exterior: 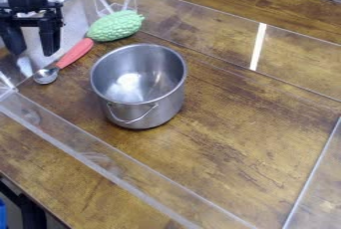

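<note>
My black gripper (30,39) is at the upper left edge, partly out of frame, above a red-handled utensil (75,56) with a metal end that lies on the wooden table. Its fingers are open and hold nothing. A steel pot (139,84) with a wire handle stands near the centre. A green bumpy toy vegetable (116,27) lies behind the pot to the left.
Clear plastic walls border the wooden work surface (240,123). The area right of the pot is empty.
</note>
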